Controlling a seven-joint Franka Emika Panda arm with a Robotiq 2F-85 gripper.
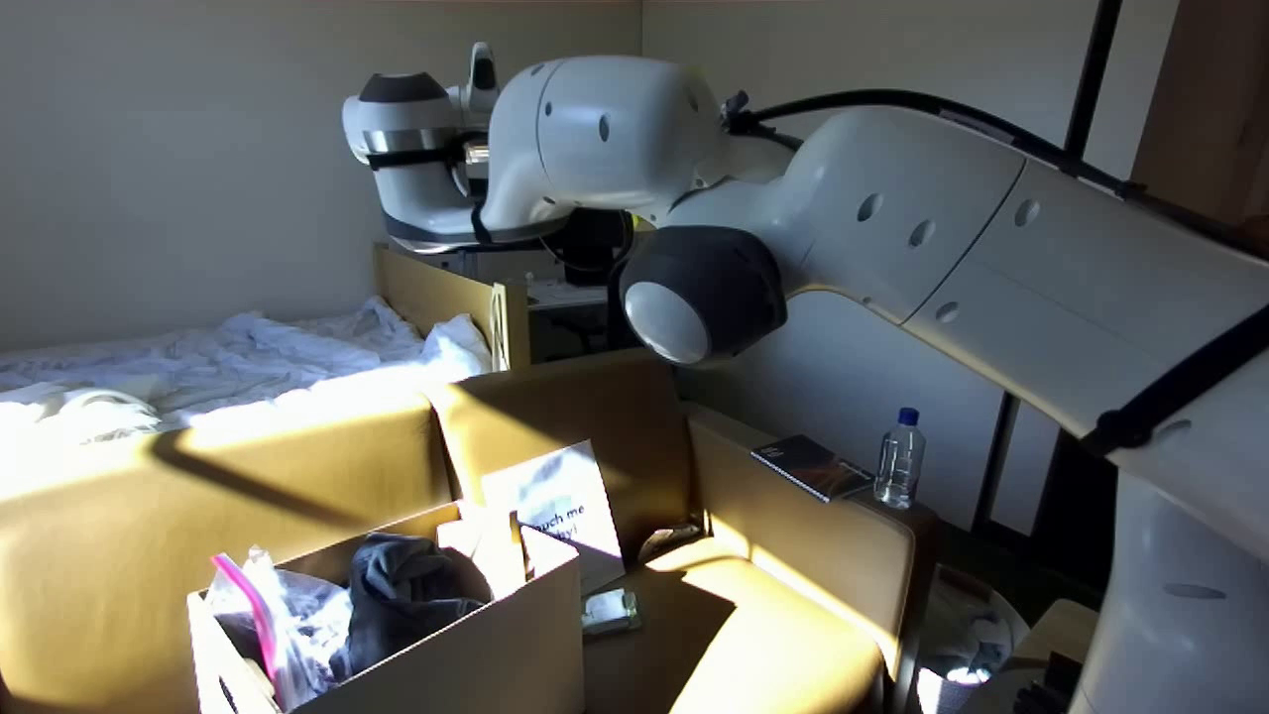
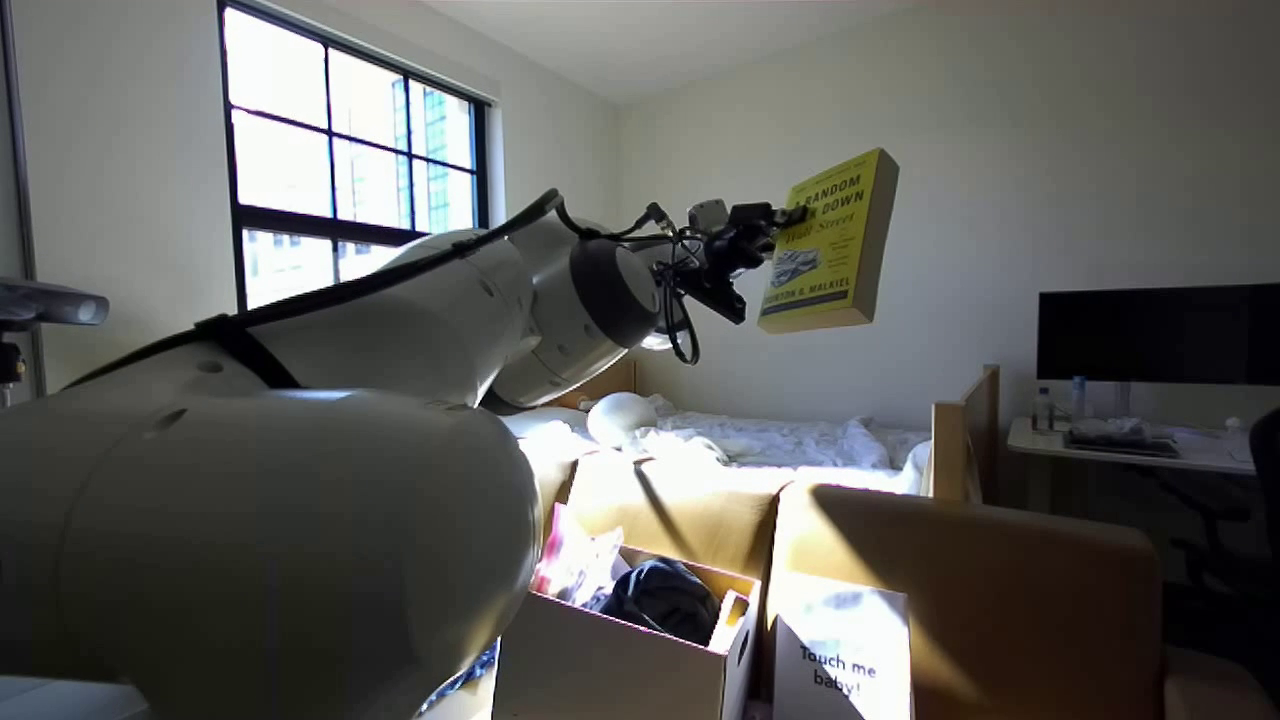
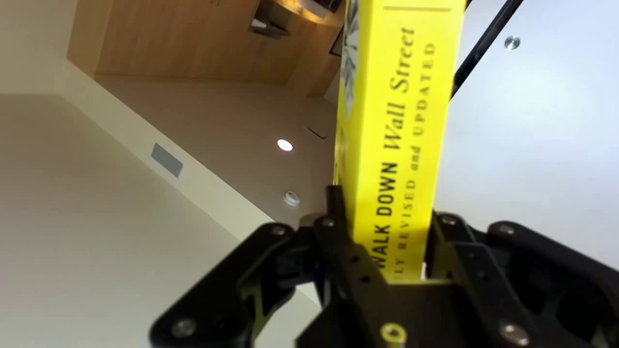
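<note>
A thick yellow book (image 2: 825, 246), lettered "Random Walk Down Wall Street", is held up in the air well above the couch and bed. My gripper (image 2: 786, 217) is shut on it near the book's edge. In the wrist view the yellow spine (image 3: 400, 133) faces the camera, and the gripper's fingers (image 3: 335, 214) press the two covers. The arm hides nearly all of the book and the gripper in exterior view 1.
An open box (image 1: 476, 649) with dark cloth and a plastic bag sits on the couch. Beside it leans a "Touch me baby!" card (image 2: 843, 654). A bottle (image 1: 900, 460) and a notebook (image 1: 812, 465) lie on the armrest. Open air surrounds the book.
</note>
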